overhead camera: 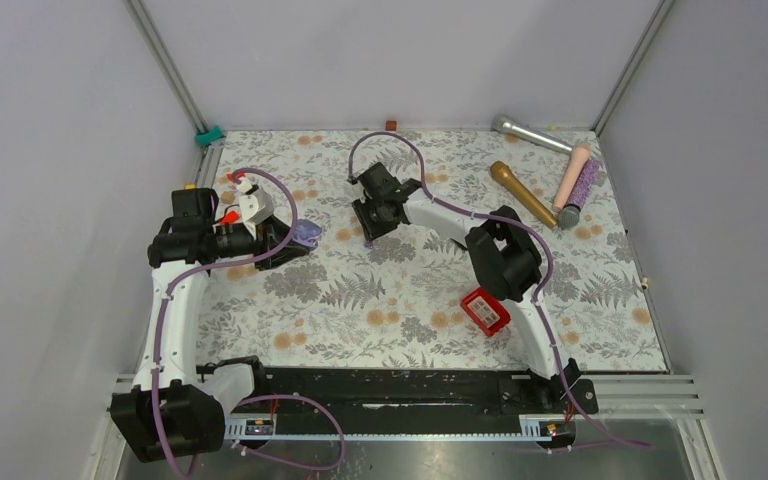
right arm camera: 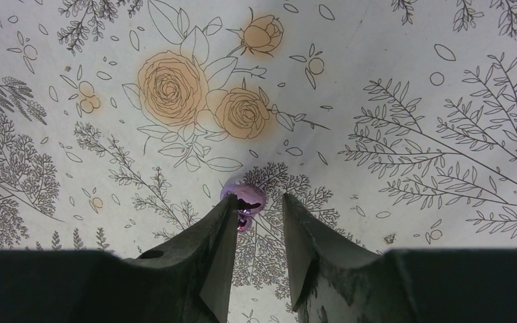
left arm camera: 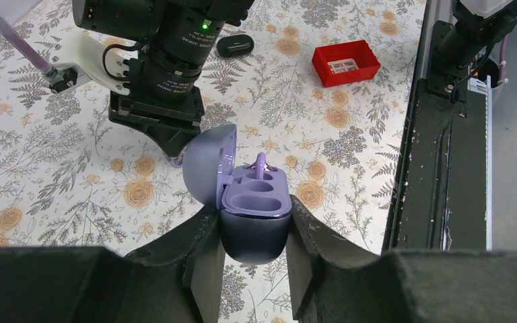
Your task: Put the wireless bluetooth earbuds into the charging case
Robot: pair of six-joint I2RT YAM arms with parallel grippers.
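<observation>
The open purple charging case [left arm camera: 252, 202] is held upright by my left gripper, shut on it; a purple earbud stem sticks up from its rear part. In the top view it shows at the left [overhead camera: 306, 234]. A shiny purple earbud [right arm camera: 246, 202] lies on the floral mat beneath my right gripper, whose fingers are parted just above it, one at each side, the left one overlapping it in view. Whether they touch it I cannot tell.
A red box [overhead camera: 485, 312] sits front right. Several microphone-like objects [overhead camera: 522, 193] lie at the back right. A small dark oval object [left arm camera: 235, 46] lies just in front of the right forearm. The mat's middle front is clear.
</observation>
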